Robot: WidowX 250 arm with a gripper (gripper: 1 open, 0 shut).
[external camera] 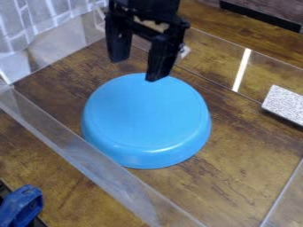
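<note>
A blue round dome-like object [145, 122], like an upturned bowl or lid, sits on the wooden surface in the middle of the camera view. My dark gripper [135, 62] hangs above and behind it, its two fingers spread apart at left and right. No object shows held between them.
A white speckled block [283, 104] lies at the right. A dark blue object [17, 206] is at the lower left. Clear plastic edges run along the left and lower sides. The wooden floor [225, 160] is otherwise bare right of the blue object.
</note>
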